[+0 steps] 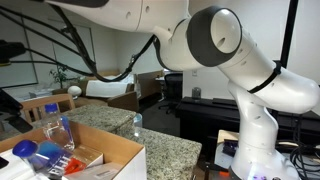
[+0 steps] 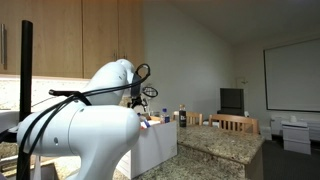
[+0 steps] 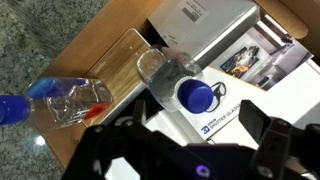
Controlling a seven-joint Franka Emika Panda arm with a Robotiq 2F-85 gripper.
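My gripper stands open in the wrist view, one dark finger on either side of a clear bottle with a blue cap. The bottle points cap-up toward the camera, and nothing shows the fingers touching it. To its left, a second clear bottle with a blue cap and red on its label leans at the cardboard box's edge. In exterior view 1 the box holds several things, among them a tall clear bottle and blue caps. Only part of the dark gripper shows at the left edge there.
A white printed carton and a picture-covered package lie beside the bottle in the box. Another clear bottle stands on the speckled counter, right of the box. A dark bottle stands behind the box in exterior view 2.
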